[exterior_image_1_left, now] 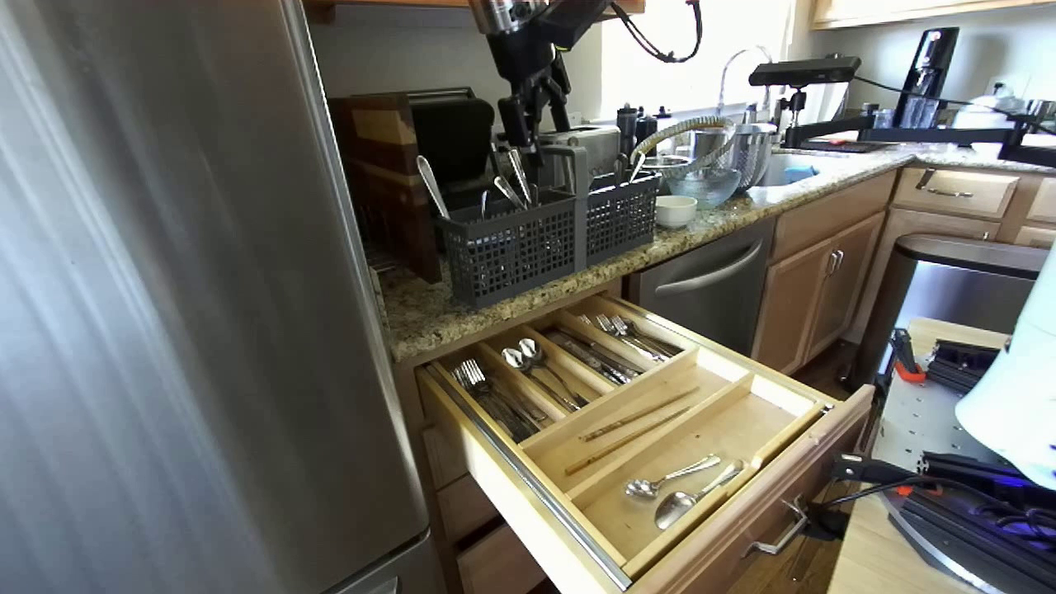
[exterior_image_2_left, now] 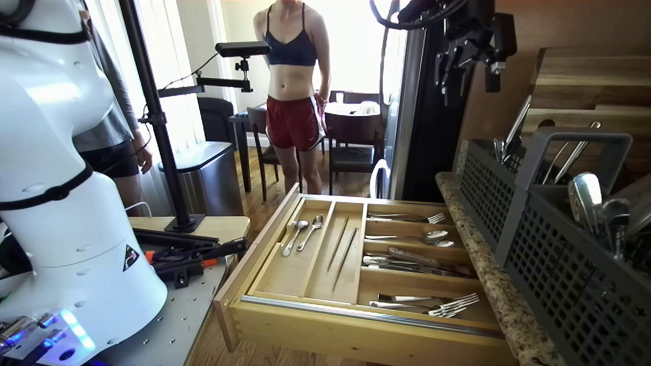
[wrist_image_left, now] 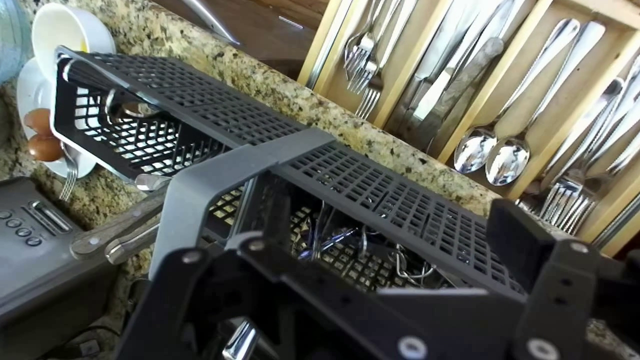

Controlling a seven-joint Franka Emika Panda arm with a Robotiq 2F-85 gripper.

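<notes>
My gripper [exterior_image_1_left: 537, 130] hangs over the near half of a grey cutlery basket [exterior_image_1_left: 510, 252] on the counter. In the wrist view its black fingers [wrist_image_left: 520, 243] stand wide apart, open, with the basket's interior below and nothing held. Silver handles [exterior_image_1_left: 432, 186] stick up from the basket; in exterior view 2 a spoon [exterior_image_2_left: 587, 198] leans there as well. An open wooden drawer [exterior_image_2_left: 366, 344] below has divided slots: forks [exterior_image_2_left: 451, 305], knives [exterior_image_2_left: 406, 262], spoons [wrist_image_left: 508, 161] and more forks [wrist_image_left: 361, 60]. Two chopsticks [exterior_image_2_left: 346, 256] and two spoons [exterior_image_2_left: 311, 232] lie in its front compartments.
A toaster [wrist_image_left: 36, 240], a white bowl [exterior_image_1_left: 676, 211] and a glass bowl [exterior_image_1_left: 704, 185] stand near the basket. Wooden boards [exterior_image_1_left: 406, 188] rise behind it, and the fridge [exterior_image_1_left: 198, 297] flanks the drawer. Two people stand across the room in exterior view 2.
</notes>
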